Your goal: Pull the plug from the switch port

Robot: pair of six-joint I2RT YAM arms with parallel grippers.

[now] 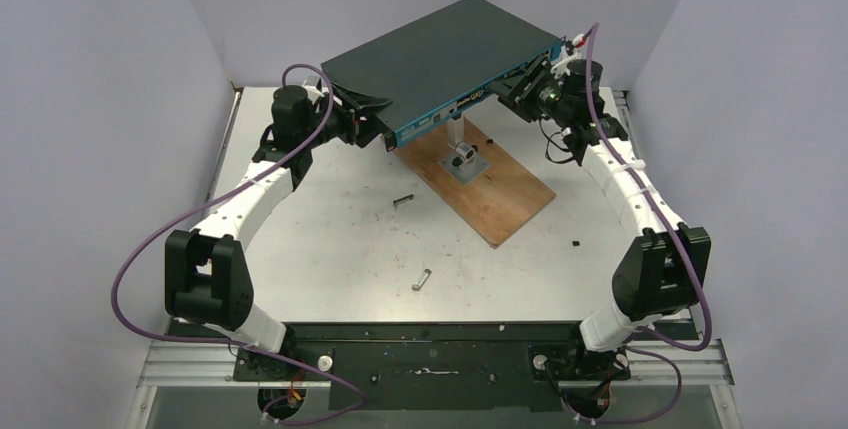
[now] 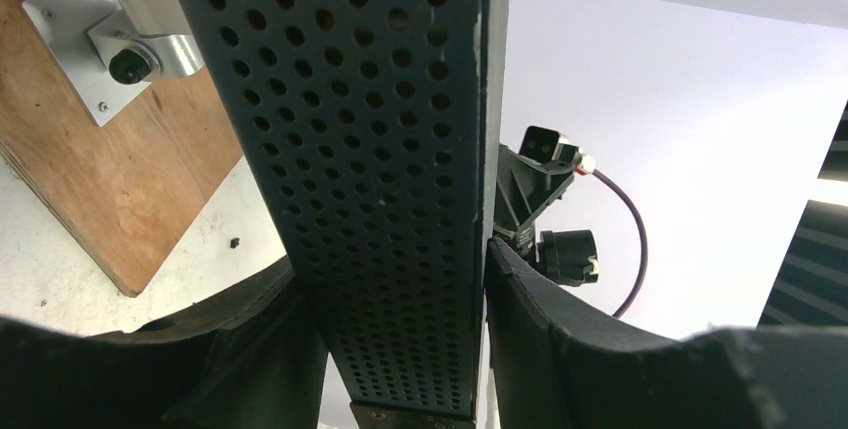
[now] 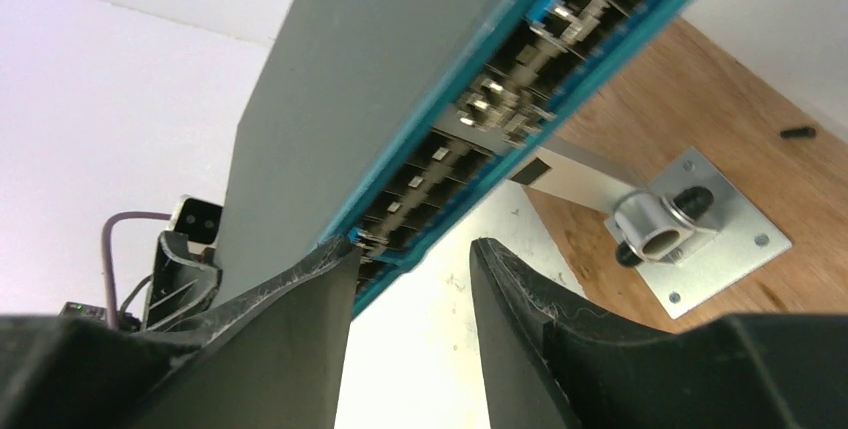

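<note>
The dark switch (image 1: 430,59), with a blue-edged port face, sits tilted on a metal post above a wooden board. My left gripper (image 1: 370,109) is shut on its left end; in the left wrist view its fingers press the perforated side (image 2: 370,149). My right gripper (image 1: 515,84) is at the front right of the port face. In the right wrist view its fingers stand open with nothing between them, below and in front of the port rows (image 3: 430,184). Small metal parts show in the ports; I cannot tell which is the plug.
The post's mounting plate (image 3: 730,239) is bolted to the wooden board (image 1: 510,209). Loose small metal pieces (image 1: 421,279) lie on the white table, whose front area is mostly clear.
</note>
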